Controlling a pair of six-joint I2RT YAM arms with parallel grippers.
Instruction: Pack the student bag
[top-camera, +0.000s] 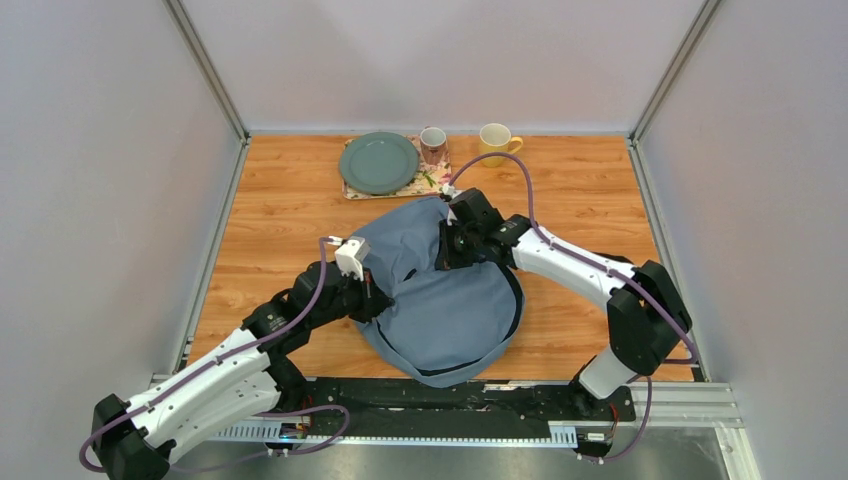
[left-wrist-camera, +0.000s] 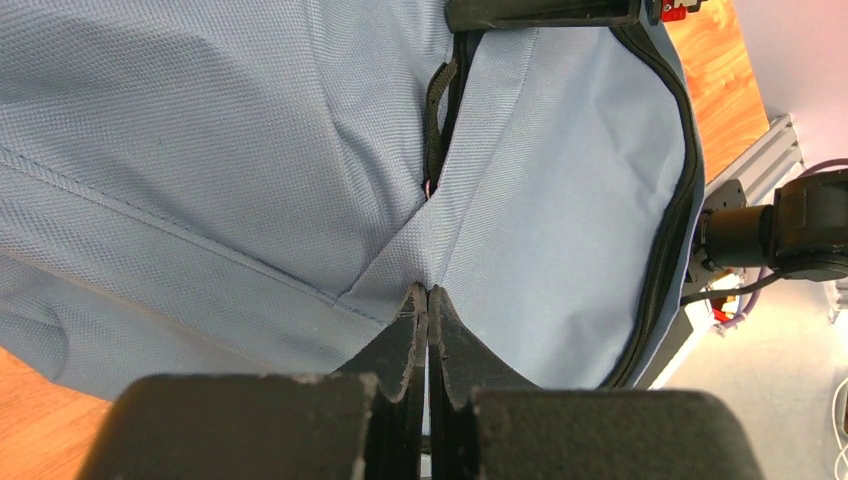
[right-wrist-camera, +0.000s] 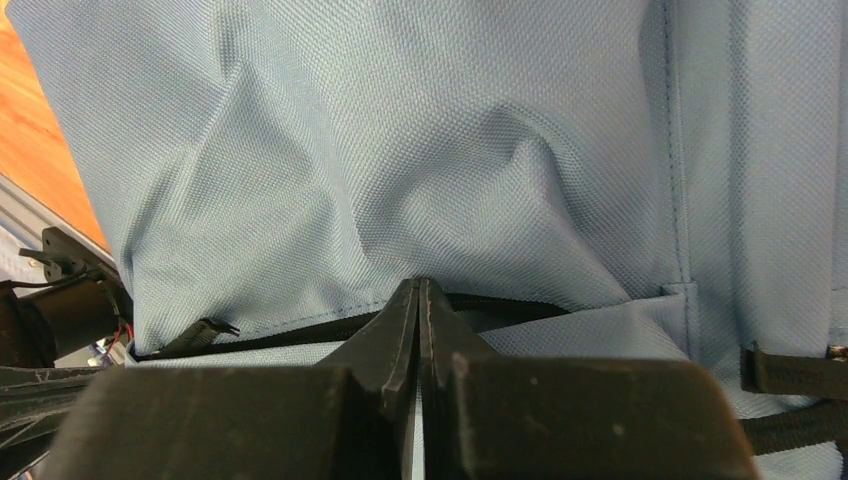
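A blue-grey cloth bag (top-camera: 450, 318) lies on the table with black zipper edging around its rounded end. My left gripper (top-camera: 387, 303) reaches its left side. In the left wrist view the left fingers (left-wrist-camera: 458, 350) are shut, tips against a creased cloth seam; whether they pinch any cloth, I cannot tell. Over the bag's upper middle is my right gripper (top-camera: 440, 267). In the right wrist view its fingers (right-wrist-camera: 400, 340) are shut, with no object visible between them, and their tips overlap a dark zippered slit (right-wrist-camera: 510, 306) in the cloth. The bag's inside is hidden.
Behind the bag, a grey-green plate (top-camera: 378, 163) rests on a floral mat (top-camera: 360, 192) beside a patterned cup (top-camera: 433, 146). A yellow mug (top-camera: 495, 140) stands to its right. Bare wooden table (top-camera: 270, 220) lies left of the bag.
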